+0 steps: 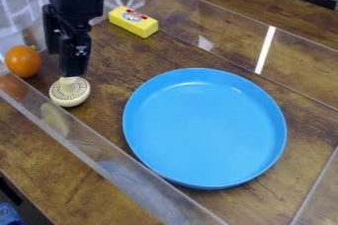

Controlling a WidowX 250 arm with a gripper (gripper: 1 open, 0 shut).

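My black gripper (71,55) hangs at the upper left, fingers pointing down and standing open. Below it a cream disc-shaped object with a small knob (70,94) rests on the wood. An orange round fruit-like object (22,61) sits just left of the gripper. A yellow box with a label (133,20) lies behind, right of the arm. A large blue plate (204,126) fills the right middle of the view.
The wooden table (264,12) is clear at the back right. Transparent wall strips run along the left and front edges of the work area.
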